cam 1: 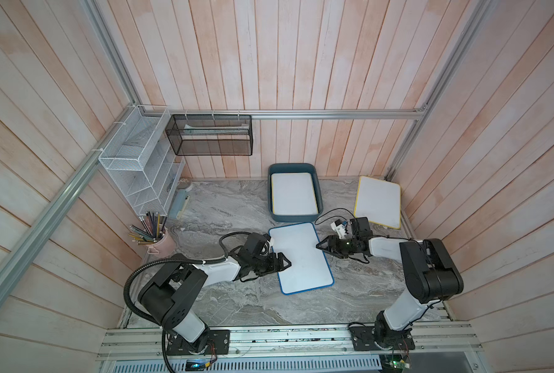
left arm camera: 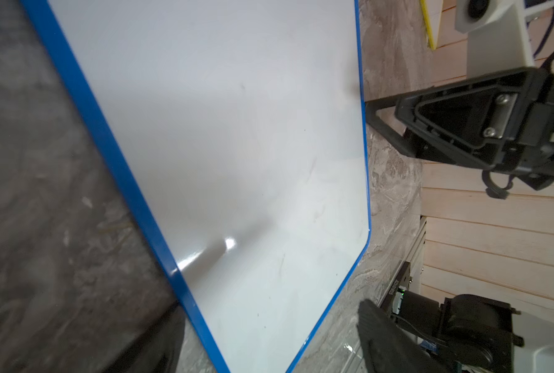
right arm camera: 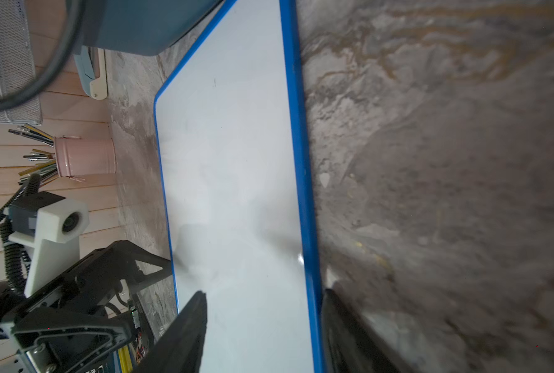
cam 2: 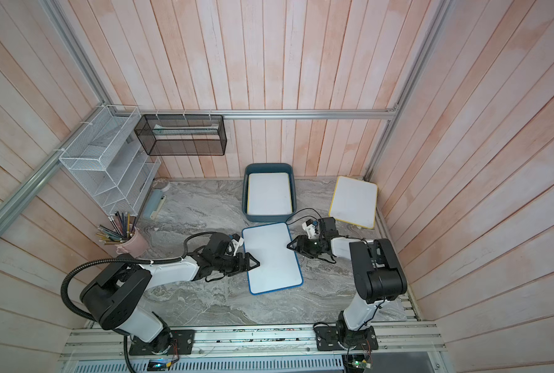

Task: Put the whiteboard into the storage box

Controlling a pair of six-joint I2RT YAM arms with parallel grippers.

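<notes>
The blue-rimmed whiteboard (cam 1: 305, 264) lies flat on the table in front of the teal storage box (cam 1: 295, 218). Inside the box is a yellow-rimmed whiteboard (cam 1: 293, 191). At the blue-rimmed board's left edge, my left gripper (cam 1: 284, 262) is open, its fingers (left arm camera: 159, 338) spread over the board's near part. My right gripper (cam 1: 325, 245) is open at the opposite edge; in the right wrist view, one finger (right arm camera: 193, 320) is over the white face and the other lies just outside the blue rim. Contact between fingertips and board cannot be told.
Another yellow-rimmed board (cam 1: 377, 202) lies at the back right. A pink pen cup (cam 1: 162, 245) and white mesh shelves (cam 1: 141, 168) stand on the left. A black wire basket (cam 1: 210, 135) hangs on the back wall. Bare table lies left of the box.
</notes>
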